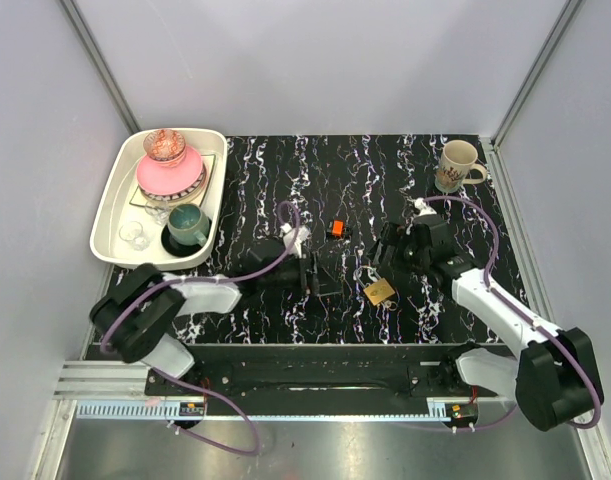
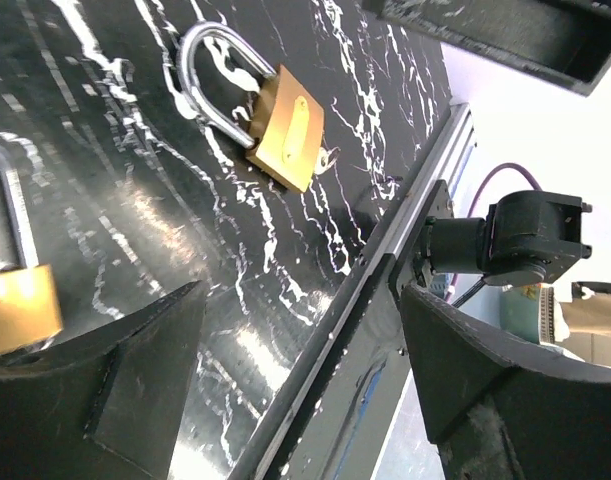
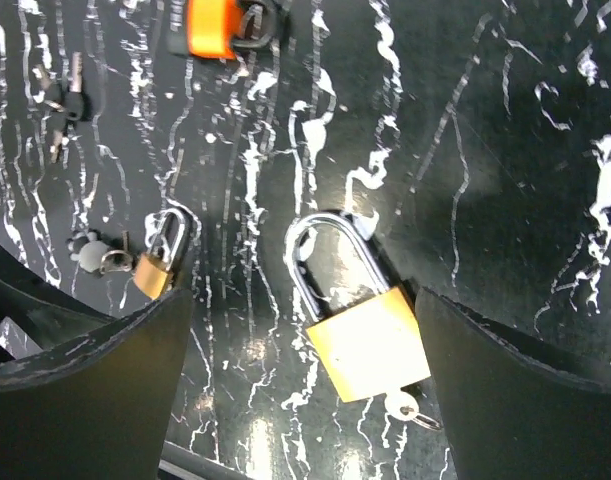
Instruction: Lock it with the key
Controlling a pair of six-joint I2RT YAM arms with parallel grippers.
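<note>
A large brass padlock (image 3: 368,342) with a keyring (image 3: 403,406) lies on the marble surface beneath my open right gripper; it also shows in the top view (image 1: 379,292). A small brass padlock (image 3: 155,273) lies left of it, and loose keys (image 3: 71,105) lie further up. My left gripper stands open over the surface, with one padlock (image 2: 290,130) beyond it and another (image 2: 17,305) at its left. Nothing shows between either gripper's fingers.
An orange lock-like object (image 1: 337,228) lies between the arms, toward the back. A white bin (image 1: 120,230) of dishes stands left, a mug (image 1: 456,165) at back right. The back middle of the table is otherwise clear.
</note>
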